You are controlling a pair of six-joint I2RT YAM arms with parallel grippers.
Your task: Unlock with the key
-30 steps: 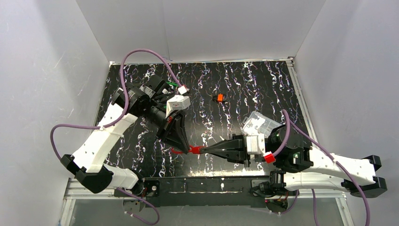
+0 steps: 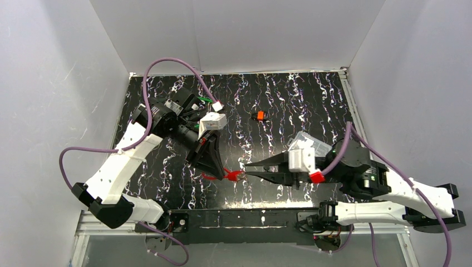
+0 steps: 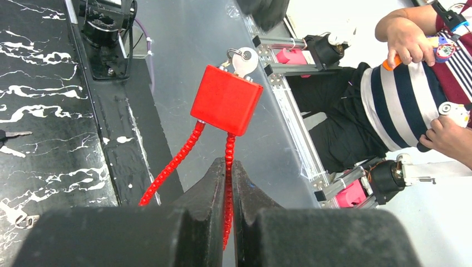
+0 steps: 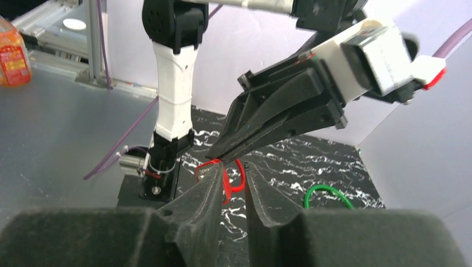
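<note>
In the left wrist view a red padlock (image 3: 227,100) with a red beaded cable (image 3: 178,158) stands above my left gripper. That gripper is shut on the cable, one strand running between its fingers. A silver key (image 3: 245,61) with a small ring sits at the lock's far side; how deep it goes in is hidden. Seen from the top, my left gripper (image 2: 222,177) keeps the lock (image 2: 232,175) over the table. My right gripper (image 2: 246,168) faces the key side from the right, its fingers spread apart and empty. In the right wrist view the lock appears partly behind my right fingers (image 4: 210,192).
A black-and-orange item (image 2: 260,115) lies toward the back of the table. Behind the right gripper is a clear plastic box (image 2: 311,143). Other loose keys (image 3: 14,143) rest on the marble surface. Part of a green loop (image 4: 328,192) shows in the right wrist view.
My right gripper was closed up at the key side of the lock; its fingers have since opened and it has drawn back slightly to the right. The left arm and lock have barely moved.
</note>
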